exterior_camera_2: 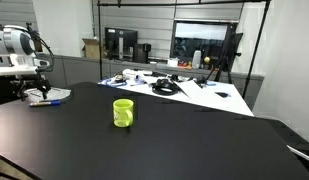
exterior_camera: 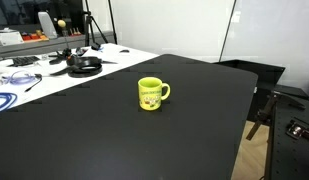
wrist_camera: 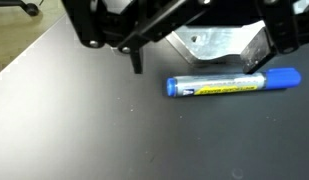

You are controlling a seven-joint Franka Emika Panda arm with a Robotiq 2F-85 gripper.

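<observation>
A blue-capped marker [wrist_camera: 232, 83] with a silver and yellow label lies on the dark table, just beyond my gripper in the wrist view. The fingers are spread wide and nothing is held between them. Exterior view 2 puts my gripper [exterior_camera_2: 36, 94] low over the table's far left, close to the marker [exterior_camera_2: 46, 102]. A yellow-green mug [exterior_camera_2: 123, 113] stands upright near the middle of the table, well away from the gripper; exterior view 1 shows the same mug [exterior_camera: 151, 93] with its handle to the right. The arm is outside exterior view 1.
A shiny pale object [wrist_camera: 216, 42] shows behind the marker, partly covered by the gripper. Cables, black headphones [exterior_camera: 84, 66] and other gear lie on a white table [exterior_camera: 44, 85] alongside. Much of the dark table [exterior_camera_2: 214, 140] is bare.
</observation>
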